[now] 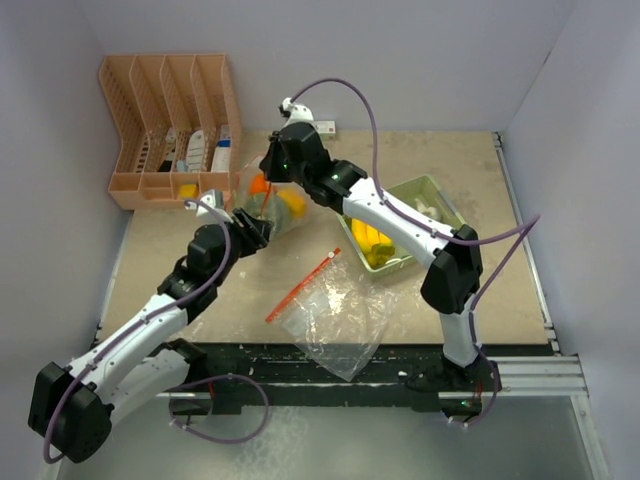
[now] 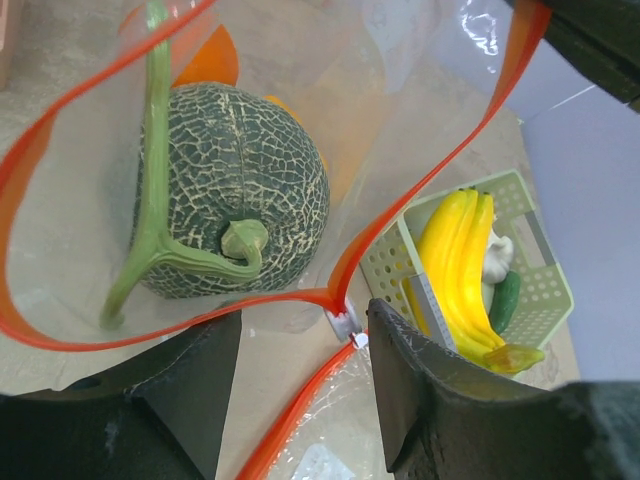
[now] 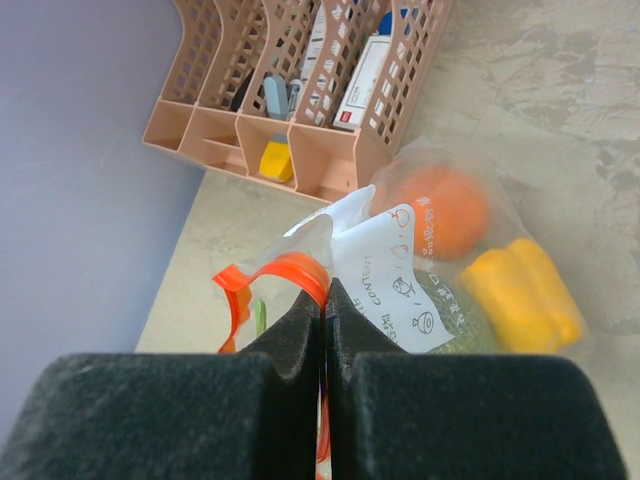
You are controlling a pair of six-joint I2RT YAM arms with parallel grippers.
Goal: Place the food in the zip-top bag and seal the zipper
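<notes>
The clear zip top bag [image 3: 505, 190] has an orange zipper rim [image 2: 430, 180] and its mouth gapes wide. Inside are a green netted melon [image 2: 235, 175], an orange item [image 3: 440, 210], a yellow item [image 3: 525, 295] and a green stem [image 2: 155, 160]. My right gripper is shut on the rim, holding it up. My left gripper stands part open near the rim's lower edge. A clear tab [image 2: 342, 322] hangs from that rim in the gap, close to one finger; no grip on it shows.
An empty clear bag [image 1: 335, 310] with an orange zipper lies flat at front. Right of it, a green basket [image 1: 445, 195] holds bananas [image 2: 460, 270] and other food. A pink divided rack [image 1: 120, 190] stands at the back left.
</notes>
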